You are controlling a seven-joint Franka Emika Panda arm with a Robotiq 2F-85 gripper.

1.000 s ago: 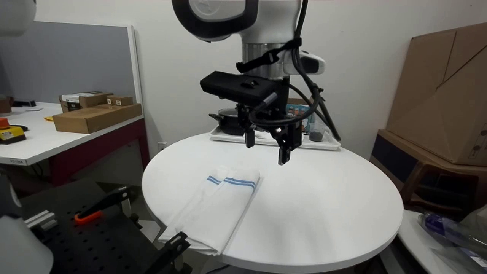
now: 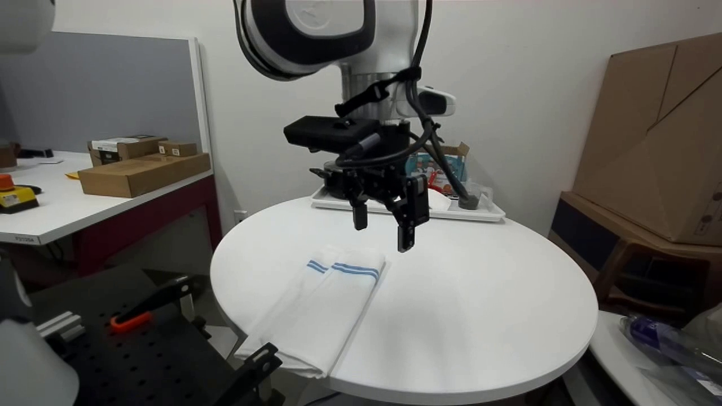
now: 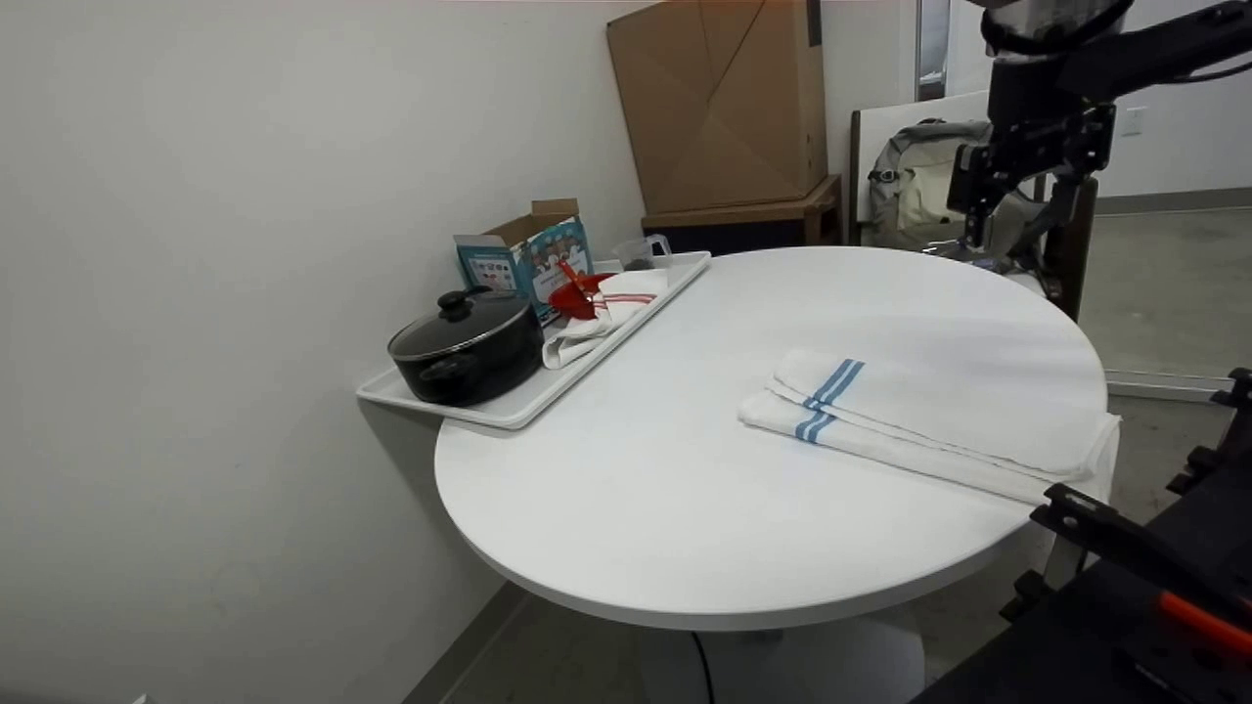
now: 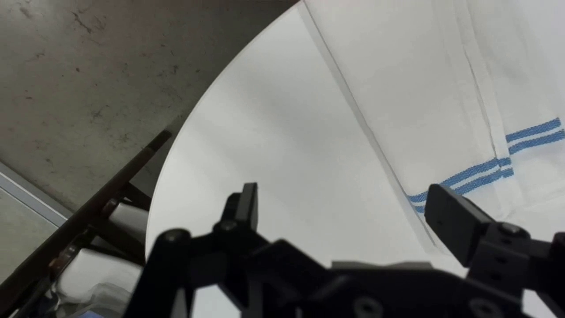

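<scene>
A white towel with blue stripes (image 2: 329,308) lies folded flat on the round white table (image 2: 467,318), reaching the table's near left edge in exterior view 1. Its two layers are slightly offset, so the blue stripes do not line up. My gripper (image 2: 383,233) hangs above the table, open, with nothing between its fingers. In the wrist view one finger (image 4: 453,222) overlaps the striped end of the towel in the picture, while the other finger (image 4: 246,206) appears over bare table. Exterior view 2 has the gripper (image 3: 1018,223) at the upper right, well clear of the tabletop.
Along the wall stands a white tray (image 3: 528,405) with a black lidded pot (image 3: 466,352), a red bowl (image 3: 575,299), a second towel with red stripes (image 3: 628,293) and a blue box (image 3: 528,258). The table's right part is clear in exterior view 1.
My gripper has moved left and slightly down in exterior view 1, staying open. The folded towel lies as before.
</scene>
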